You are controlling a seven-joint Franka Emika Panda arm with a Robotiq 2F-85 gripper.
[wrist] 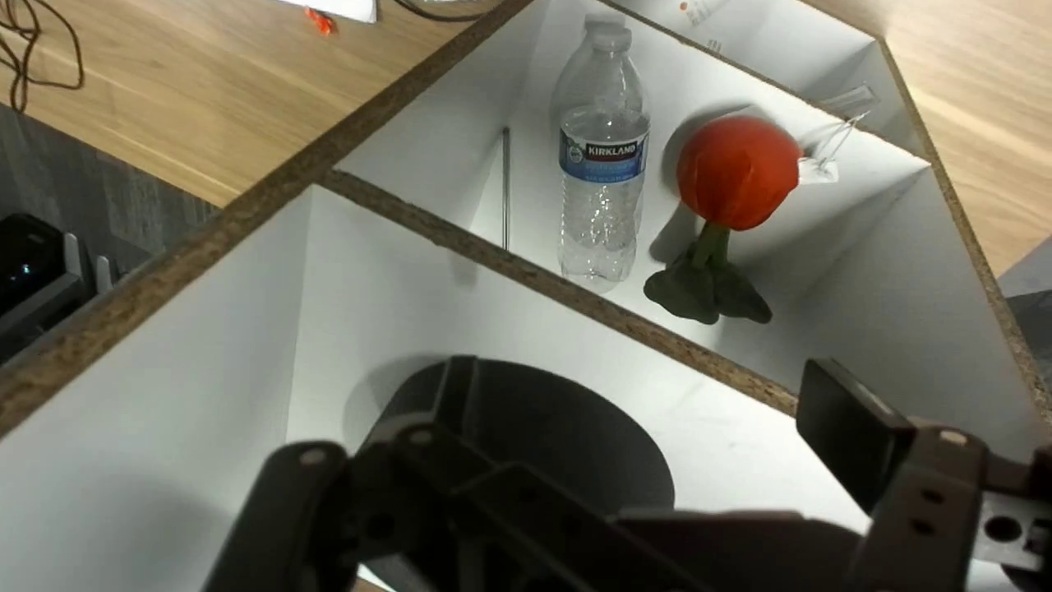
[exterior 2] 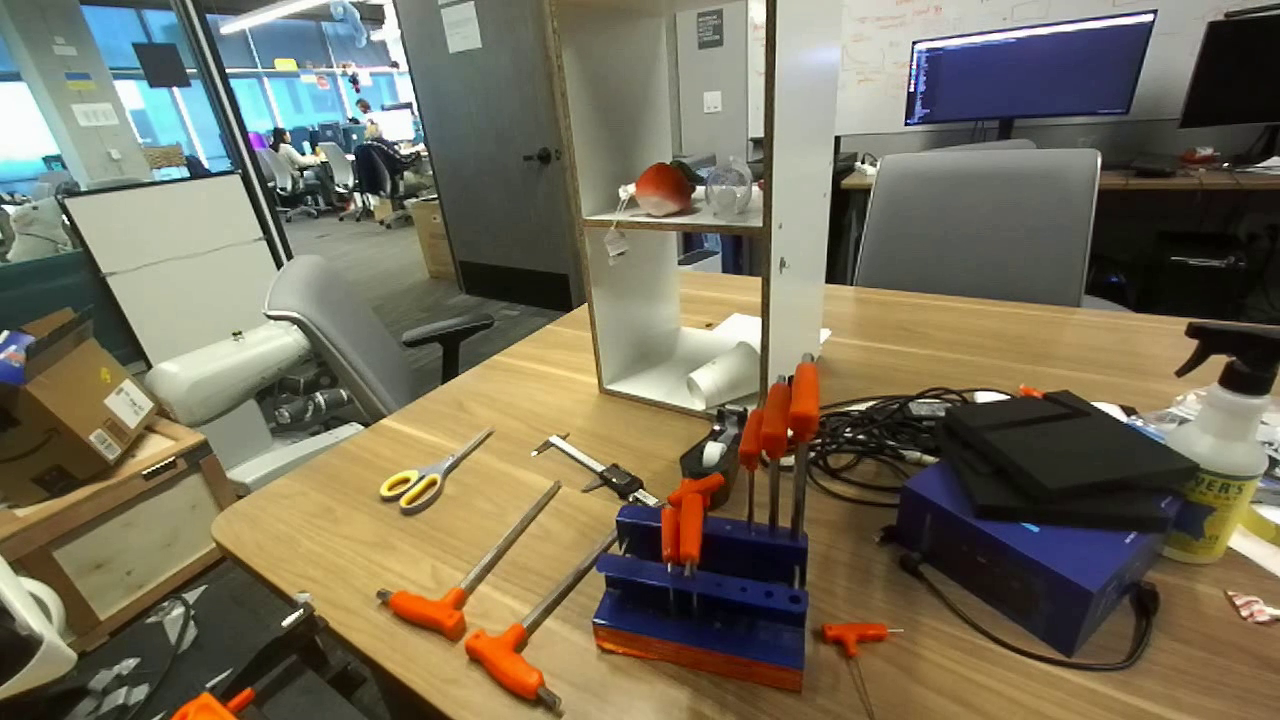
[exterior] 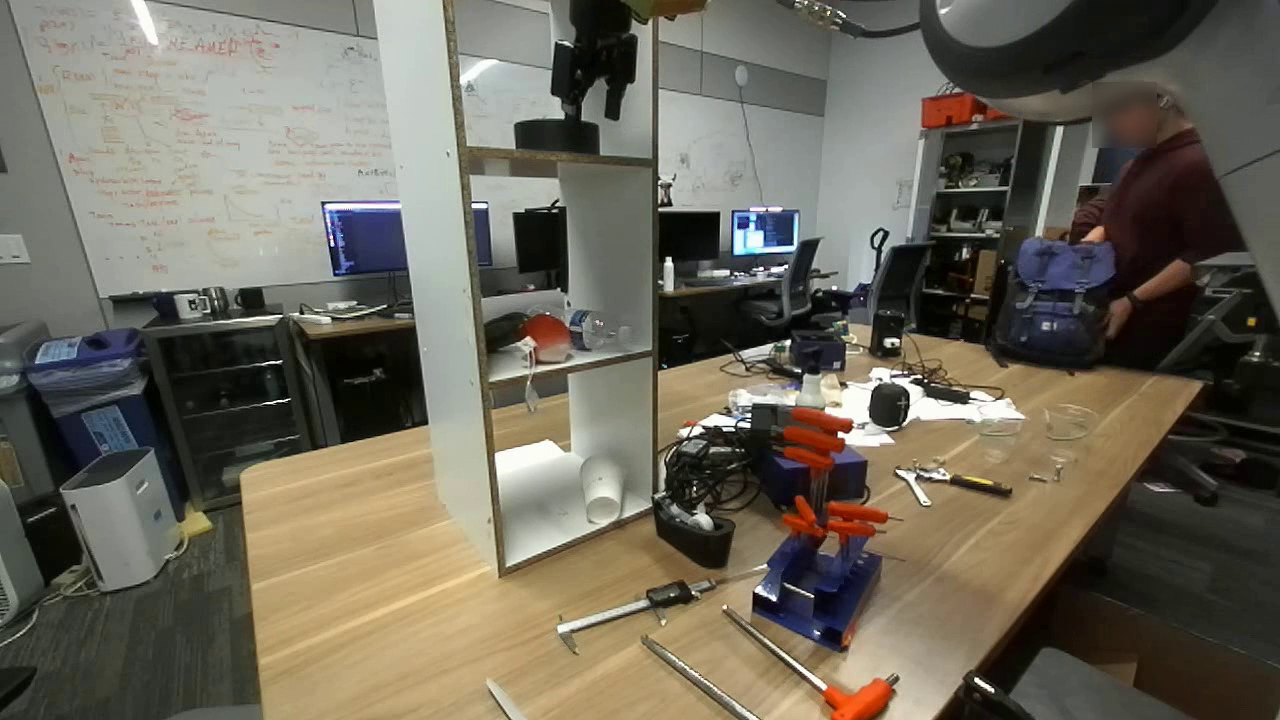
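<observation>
A black round object [exterior: 555, 136] sits on the upper shelf of the white shelf unit. My gripper [exterior: 591, 106] stands open just above its right side, fingers pointing down. In the wrist view the gripper has its fingers wide apart. The left finger [wrist: 454, 395] passes in front of the round object [wrist: 562, 424], and the right finger [wrist: 853, 429] is off to its right. No object shows held between them. Whether a finger touches the round object I cannot tell. Exterior view 2 does not show the gripper.
Side walls of the shelf unit [exterior: 434, 300] flank the gripper. One shelf down lie a clear bottle [wrist: 603, 212] and a red plush item [wrist: 740, 173]. A white cup [exterior: 602, 490] lies at the bottom. Tools and a blue tool rack [exterior 2: 702, 600] occupy the table in front.
</observation>
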